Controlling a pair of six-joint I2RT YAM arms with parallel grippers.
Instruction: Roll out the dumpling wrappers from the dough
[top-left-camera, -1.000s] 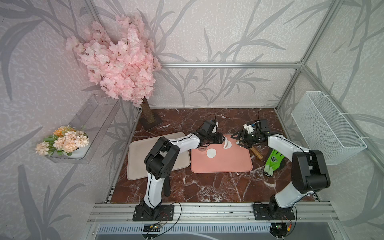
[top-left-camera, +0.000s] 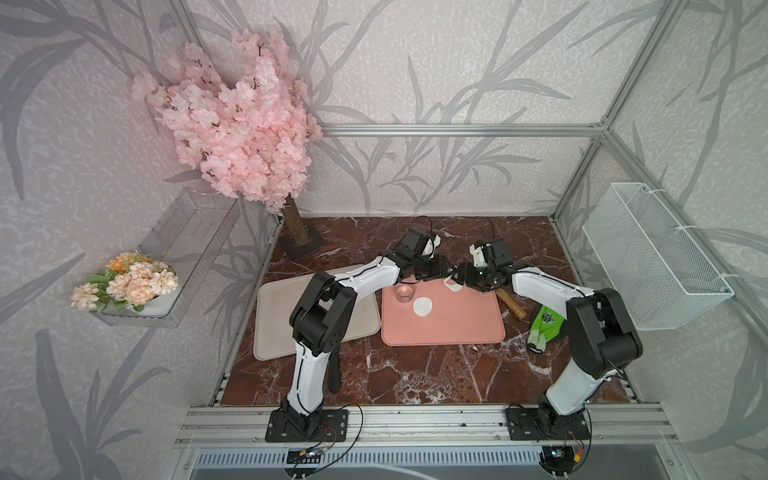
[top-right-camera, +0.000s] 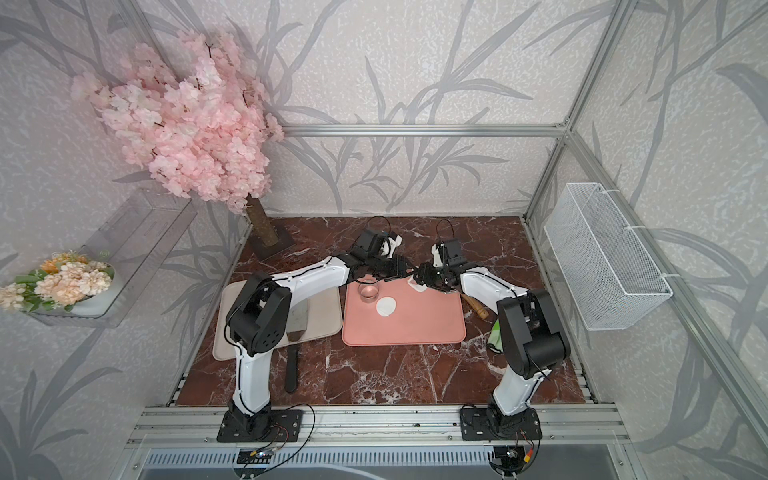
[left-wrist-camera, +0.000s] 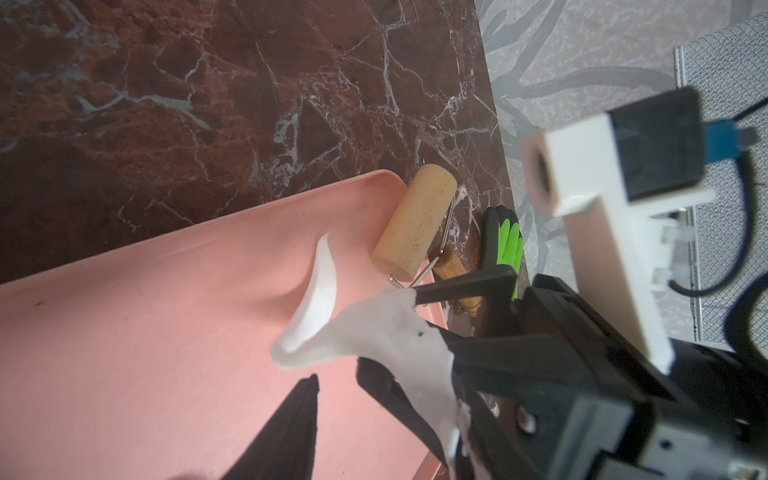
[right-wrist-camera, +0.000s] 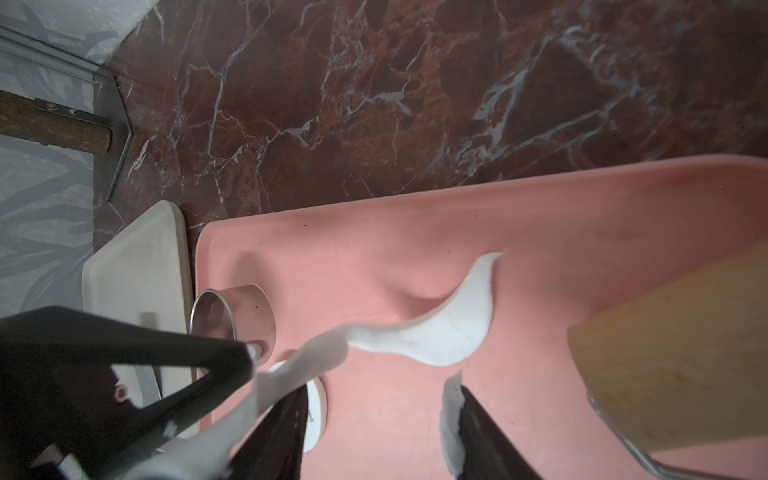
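Observation:
A thin white dough wrapper (left-wrist-camera: 320, 296) hangs lifted and twisted above the pink tray (top-left-camera: 444, 328). In the left wrist view it drapes across the right gripper's fingers (left-wrist-camera: 464, 288); my right gripper is shut on it. My left gripper is part open beside it, so close that the dough still runs up to its fingers in the right wrist view. A flat round wrapper (top-left-camera: 422, 306) lies on the tray near a metal ring cutter (top-left-camera: 405, 293). The wooden roller (left-wrist-camera: 416, 220) rests at the tray's right edge.
A beige tray (top-left-camera: 276, 320) with a black-handled scraper (top-right-camera: 292, 364) stands on the left. A green glove (top-left-camera: 546, 325) lies on the right. The front half of the pink tray is clear; both grippers are very close together.
My right gripper has moved left to the dough and closed on it. The left gripper moved slightly right, and the dough, earlier hanging beside it, is now higher between the two grippers.

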